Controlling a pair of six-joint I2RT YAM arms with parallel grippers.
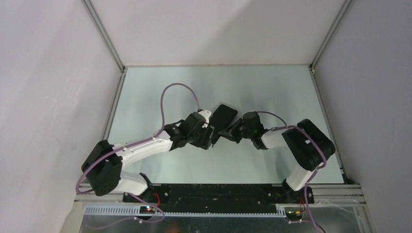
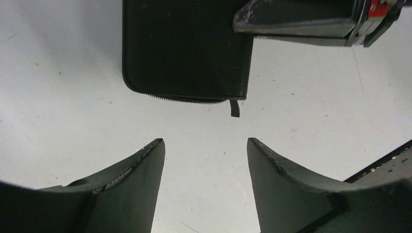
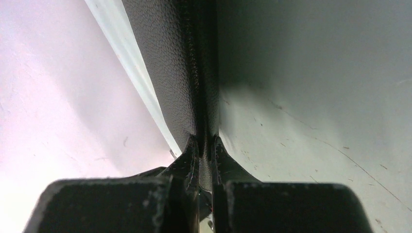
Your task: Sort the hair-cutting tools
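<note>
A black zippered case (image 1: pixel 224 115) is held up above the middle of the work surface, its zipper edge and pull tab showing in the left wrist view (image 2: pixel 187 58). My right gripper (image 1: pixel 222 133) is shut on the case, whose folded leathery edge (image 3: pixel 170 68) runs between its fingers in the right wrist view. My left gripper (image 1: pixel 206 138) is beside the case's lower left; in the left wrist view its fingers (image 2: pixel 121 179) stand open and apart from the case, with nothing between them.
The pale surface (image 1: pixel 160 85) is otherwise clear around both arms. Walls border it left, right and back; a dark strip (image 1: pixel 218 194) runs along the front edge.
</note>
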